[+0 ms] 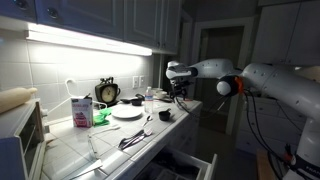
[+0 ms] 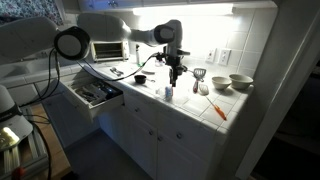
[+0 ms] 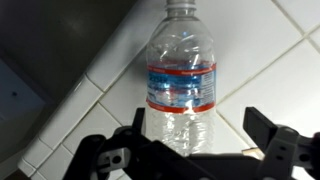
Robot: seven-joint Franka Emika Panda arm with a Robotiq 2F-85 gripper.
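Observation:
A clear plastic bottle [image 3: 182,85] with a blue and red label shows in the wrist view, its lower part running down between the fingers of my gripper. The fingers are wide apart, one on each side of the bottle, with gaps showing; the palm hides the bottle's base end. In exterior view 2 my gripper [image 2: 176,73] hangs over the counter, near a small pale bottle-like item [image 2: 168,92]. From exterior view 1 the gripper [image 1: 181,96] is small and dark at the counter's far end.
Bowls [image 2: 241,82] and utensils [image 2: 198,75] are near the wall. Exterior view 1 shows a white plate [image 1: 128,111], a box [image 1: 82,111] and a dark pot [image 1: 165,116] on the counter [image 1: 110,150]. An open drawer [image 2: 96,100] juts out below.

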